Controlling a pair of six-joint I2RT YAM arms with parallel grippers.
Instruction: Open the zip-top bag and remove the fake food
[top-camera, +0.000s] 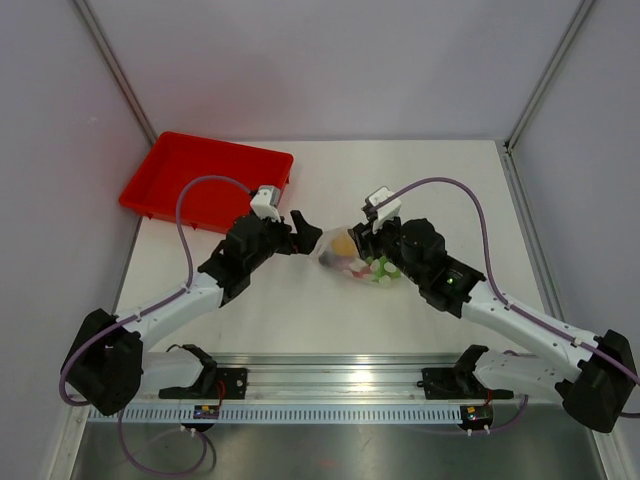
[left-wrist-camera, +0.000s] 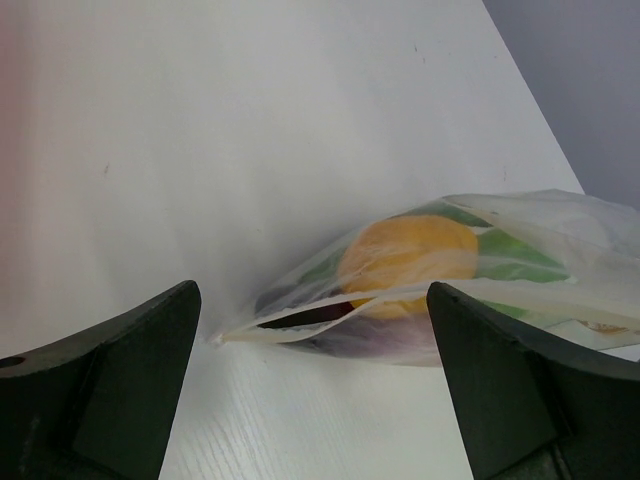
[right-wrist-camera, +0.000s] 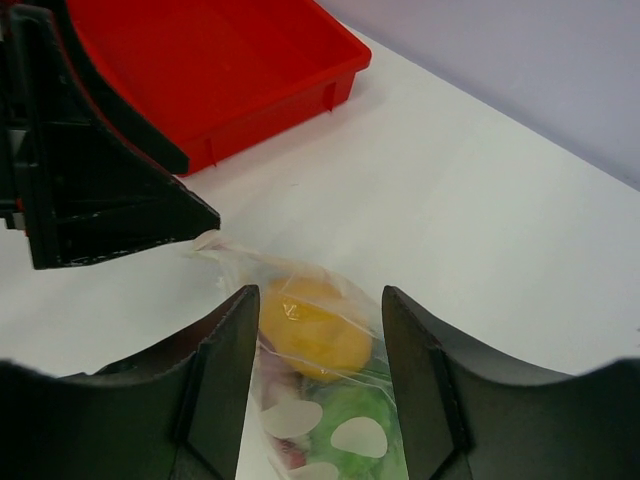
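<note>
The clear zip top bag (top-camera: 345, 262) is falling toward the table with fake food inside. An orange piece (left-wrist-camera: 410, 252) shows through the plastic, with green and dark pieces around it. In the left wrist view the bag's edges (left-wrist-camera: 345, 318) are parted, leaving a dark gap near one corner. My left gripper (top-camera: 308, 228) is open beside that corner, nothing held. Its fingertips (right-wrist-camera: 195, 215) appear close to the corner in the right wrist view; whether they touch it I cannot tell. Over the bag, my right gripper has its fingers apart, with the bag visible through the gap.
A red bin (top-camera: 205, 180) stands at the back left, behind the left arm. White table surface (top-camera: 440, 170) is free at the back right and in front of the bag.
</note>
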